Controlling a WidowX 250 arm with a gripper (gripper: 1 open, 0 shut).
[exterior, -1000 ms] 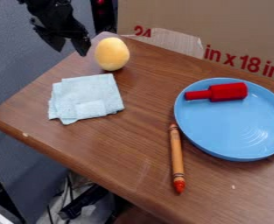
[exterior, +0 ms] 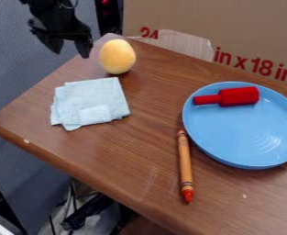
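My black gripper (exterior: 61, 39) hangs at the top left, off the table's far left edge, its fingers pointing down; whether they are open or shut is hard to tell. A yellow egg-shaped object (exterior: 117, 56) stands to its right on the wooden table (exterior: 121, 161). A folded pale blue cloth (exterior: 89, 103) lies left of centre. On the right a blue plate (exterior: 241, 138) holds a red cylinder with a handle (exterior: 237, 96). An orange crayon (exterior: 186, 166) lies left of the plate.
A cardboard box (exterior: 226, 32) stands along the back of the table. The middle of the table, between cloth and plate, is clear. Grey floor and some dark equipment show beyond the left edge.
My gripper has shifted very slightly to the left; the objects on the table have not moved.
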